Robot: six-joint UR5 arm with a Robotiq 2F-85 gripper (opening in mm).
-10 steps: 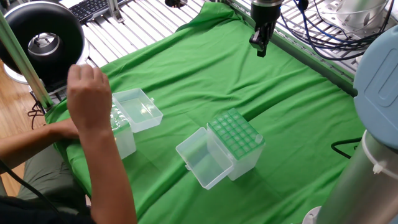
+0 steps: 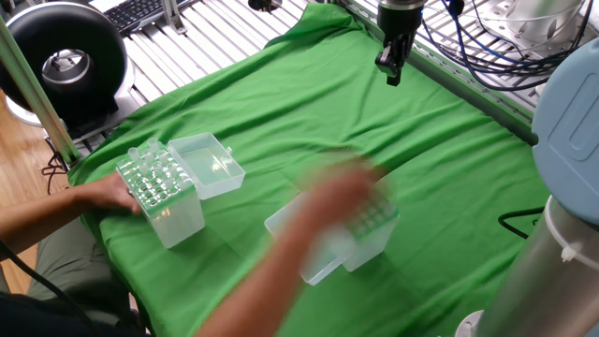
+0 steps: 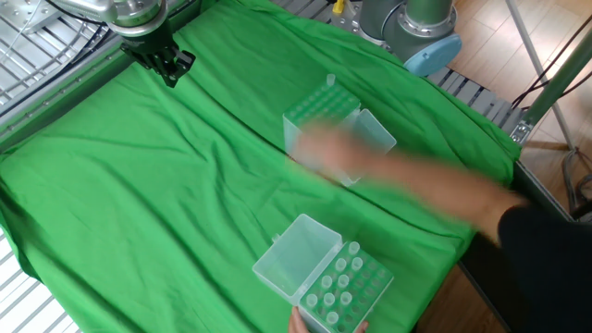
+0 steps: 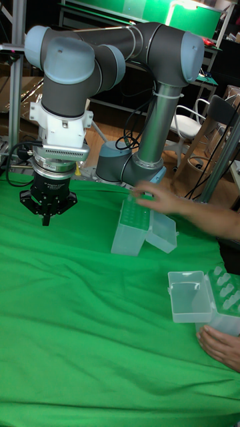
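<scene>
High over the back of the green cloth hangs my gripper (image 4: pixel 46 219), its fingertips together and nothing showing between them. It is well apart from both tube boxes. One translucent box (image 3: pixel 347 294), its lid open, holds a green rack with several clear tubes, and a person's hand grips its side. The other box (image 4: pixel 128 239) stands upright closer to the robot base, with its lid (image 4: pixel 163 233) open too. Its green rack (image 3: pixel 319 104) looks mostly empty, with a clear tube (image 3: pixel 330 81) at one corner. A person's blurred hand (image 2: pixel 344 192) covers part of this rack.
The person's forearm (image 3: pixel 444 190) reaches across the cloth to the box nearer the base. Wrinkled green cloth (image 2: pixel 281 112) lies free between the boxes and my gripper. A black spool (image 2: pixel 64 65) stands beyond the table's edge, and cables (image 2: pixel 496 70) run behind the gripper.
The person's moving hand went from above the held box across to the rack of the other box, which it now partly hides. My arm and both boxes have stayed put.
</scene>
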